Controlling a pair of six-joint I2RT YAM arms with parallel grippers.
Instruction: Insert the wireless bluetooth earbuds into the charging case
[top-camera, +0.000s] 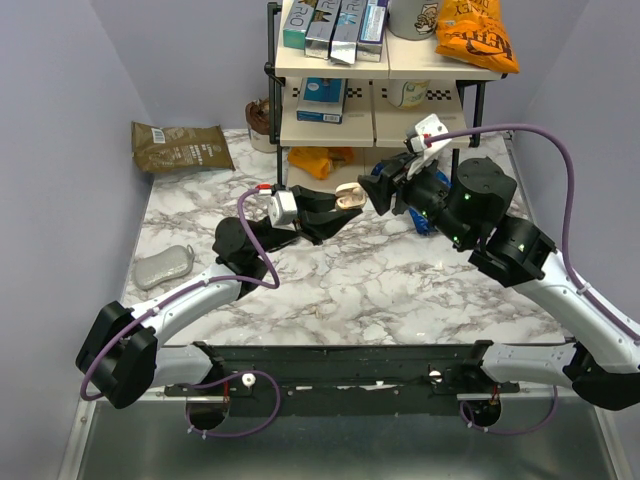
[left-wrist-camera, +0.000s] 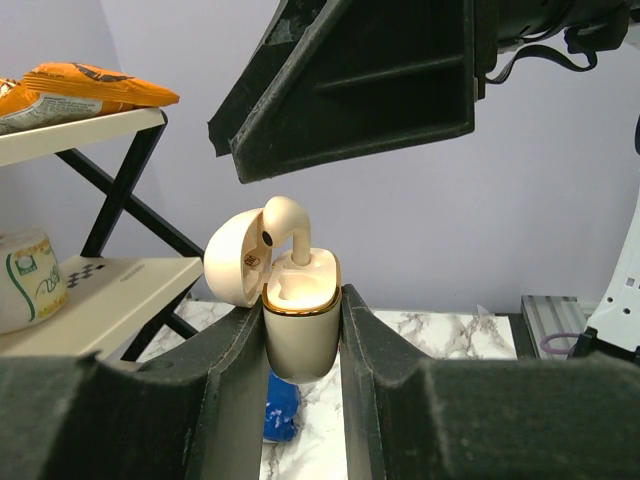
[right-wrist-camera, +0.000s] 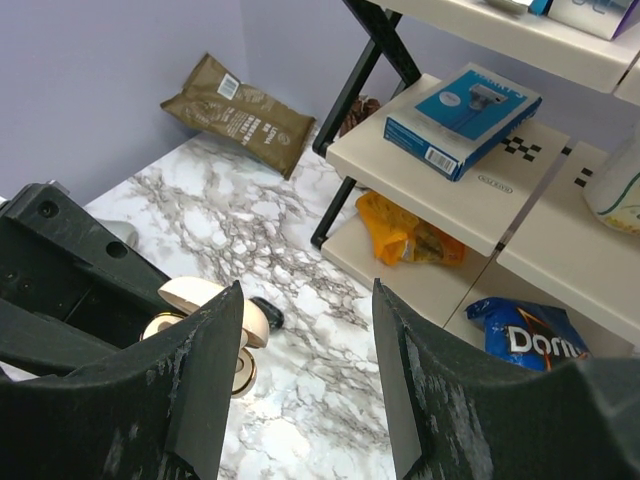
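The cream charging case (left-wrist-camera: 300, 340), lid up, is held upright in my left gripper (top-camera: 340, 205), whose fingers press on both its sides. A white earbud (left-wrist-camera: 288, 222) stands at the case, its stem down toward one slot; the other slot looks empty. My right gripper (top-camera: 376, 192) is open beside and above the case, nothing visible between its fingers. In the right wrist view the case lid (right-wrist-camera: 200, 295) sits near its left finger.
A shelf rack (top-camera: 330, 130) with boxes and bags stands behind my grippers. A grey pouch (top-camera: 163, 266) lies at the left. The front middle of the marble table (top-camera: 340, 300) is clear.
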